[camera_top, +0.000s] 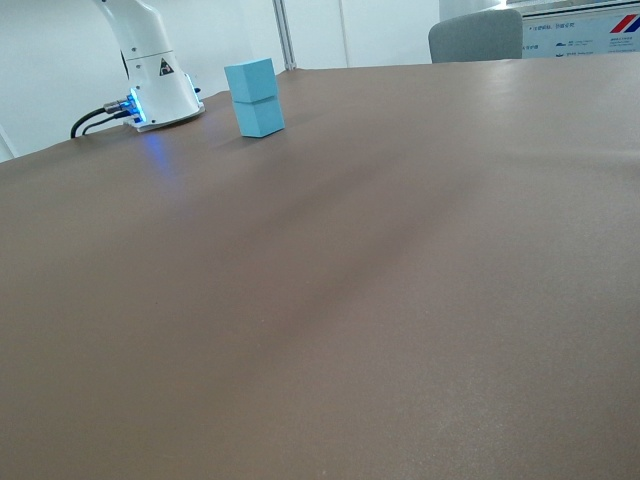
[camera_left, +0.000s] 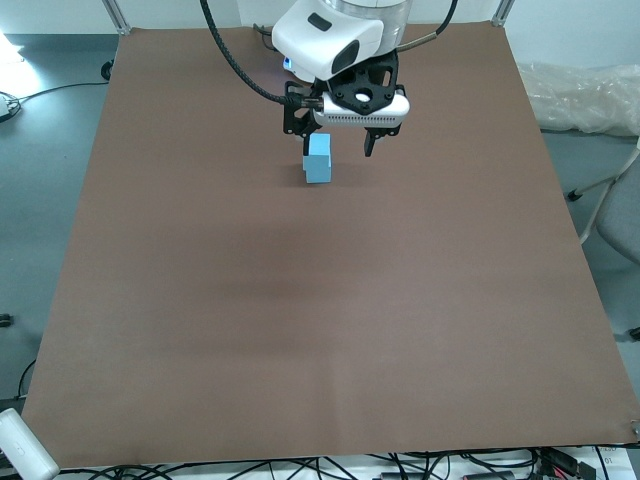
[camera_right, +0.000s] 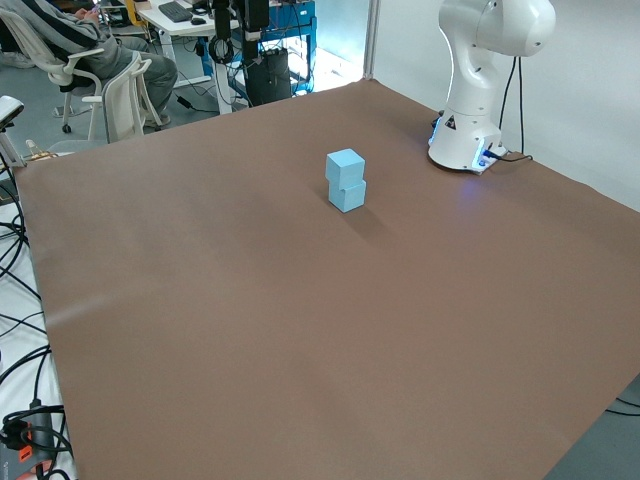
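Observation:
Two light-blue cubes (camera_left: 317, 160) (camera_top: 254, 98) (camera_right: 345, 181) are stacked on a brown table (camera_left: 320, 300). In the left view my black-and-white gripper (camera_left: 337, 142) is well above the stack, its two black fingers spread apart from each other and open; neither touches the cubes. The top and right views show the robot's white base (camera_right: 463, 135) behind the stack, and the gripper is out of frame there.
The brown table is otherwise clear. A grey chair (camera_top: 476, 38) stands beyond its edge. Cables (camera_left: 300, 470) and equipment line one edge, and a plastic-wrapped bundle (camera_left: 585, 95) lies beside the table.

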